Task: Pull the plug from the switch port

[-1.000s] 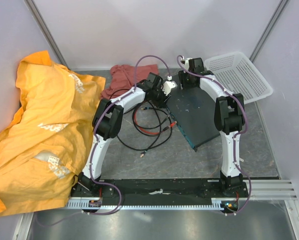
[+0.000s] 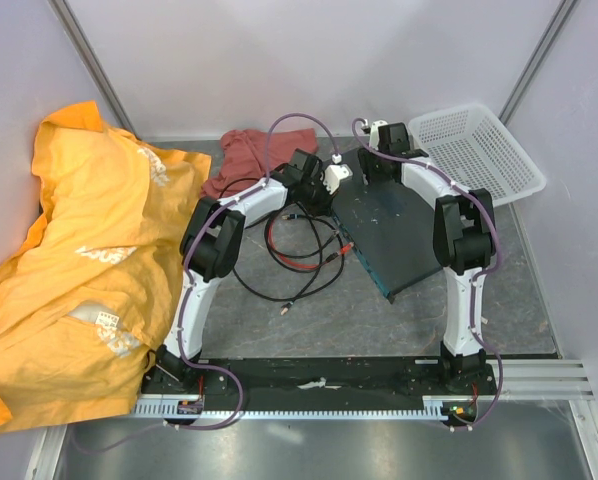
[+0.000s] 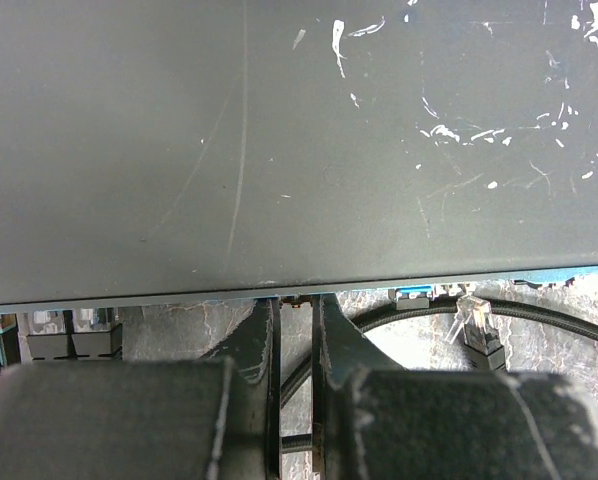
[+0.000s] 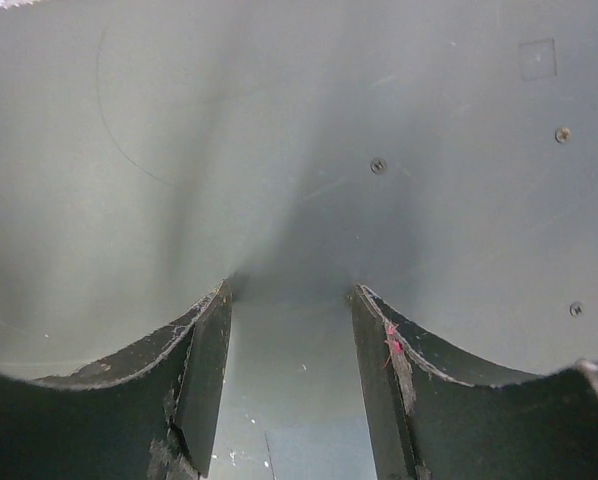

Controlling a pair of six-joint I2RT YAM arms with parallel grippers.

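The dark switch (image 2: 387, 215) lies flat on the table, angled, its blue-edged port side facing left. At that edge, my left gripper has its fingers close together with a narrow gap. Floor and black cable show through the gap; a small brownish bit shows at the tips, and I cannot tell whether it is held. A clear-tipped plug (image 3: 476, 325) lies just off the edge, right of the fingers, with a blue-topped piece (image 3: 412, 298) against the edge beside it. My right gripper stands open over the switch top, nothing between its fingers.
Black and red cables (image 2: 304, 265) lie coiled left of the switch. More plugs (image 3: 96, 335) appear at the left of the left wrist view. A white basket (image 2: 479, 155), red cloth (image 2: 259, 155) and orange cloth (image 2: 89, 260) surround the area. The front middle table is clear.
The left gripper has shifted slightly left over the last second. The right gripper has moved slightly toward the front and right. The switch and cables look unmoved.
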